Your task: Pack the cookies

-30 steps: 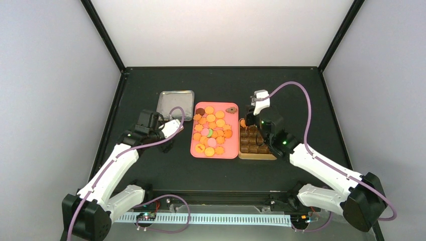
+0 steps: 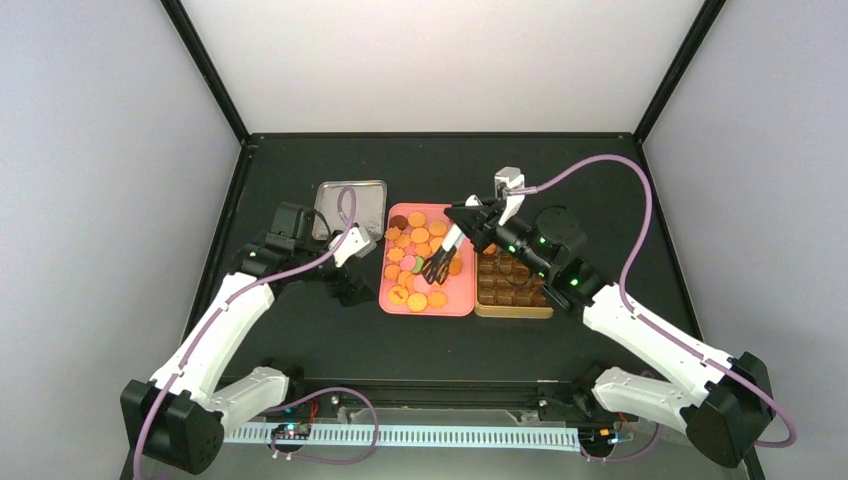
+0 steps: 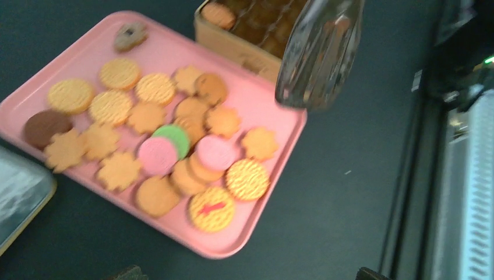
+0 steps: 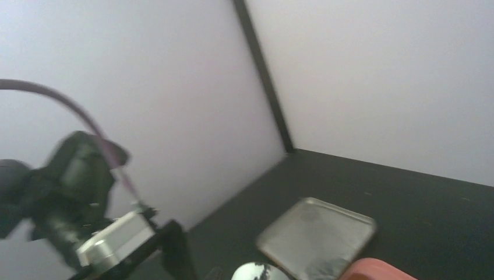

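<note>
A slotted black spatula with a white handle hangs over the pink tray. My right gripper is shut on that handle, whose white end peeks in at the bottom of the right wrist view. In the left wrist view the blurred spatula head shows above the tray's edge. Many cookies, round, flower-shaped, pink, green and chocolate, cover the tray; a pink cookie lies mid-pile. The brown compartment box holds one cookie in a corner. My left gripper stands open and empty, left of the tray.
A silver metal tray lies behind my left arm, with something clear and crumpled-looking at its near end. The black table is bare in front of the pink tray and at the back.
My right gripper has swung left from above the box to over the pink tray, bringing the spatula into sight. My left gripper has moved slightly toward the tray and nearer the front.
</note>
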